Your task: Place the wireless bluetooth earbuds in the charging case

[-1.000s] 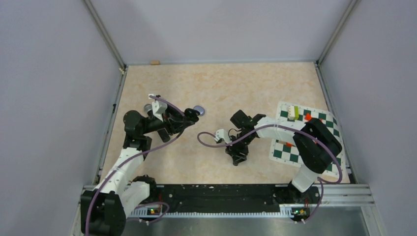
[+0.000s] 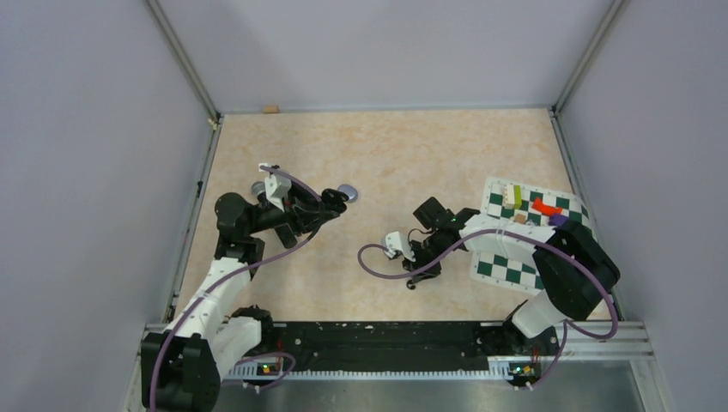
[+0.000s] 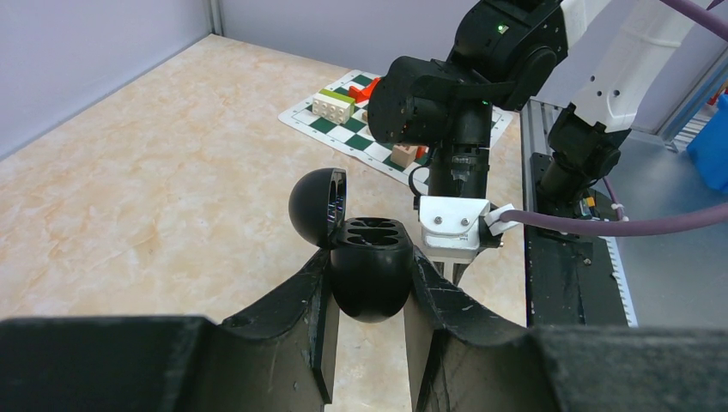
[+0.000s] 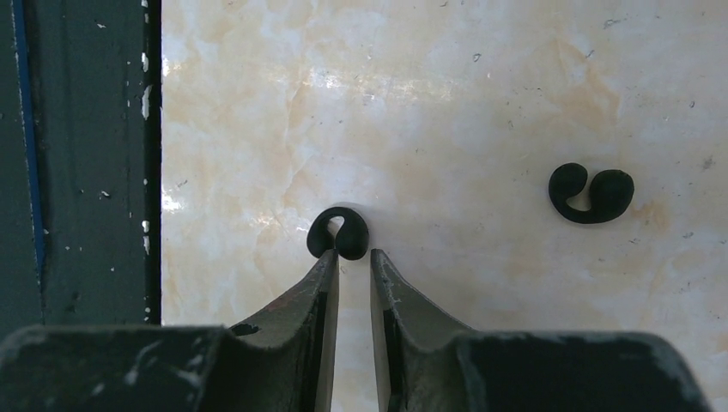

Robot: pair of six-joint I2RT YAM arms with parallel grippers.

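Upright in my left gripper sits the black charging case. Its lid is flipped up and the hollowed inside faces upward. A black C-shaped earbud lies on the table just beyond the tips of my right gripper. The fingers there stand part open, with nothing held. Its larger end shows between the two tips, and its smaller end lies just left of the left tip. Another earbud rests well off to the right. From above, the first earbud shows beside my right gripper.
A green-and-white checkered board with several coloured blocks lies under and behind the right arm. The table's dark front edge runs close to the nearer earbud. A round grey disc sits beyond the case. The table's back middle is clear.
The right arm has shifted a little to the right, so the nearer earbud is less covered from above. That earbud stays in about the same place. The left arm and case are still.
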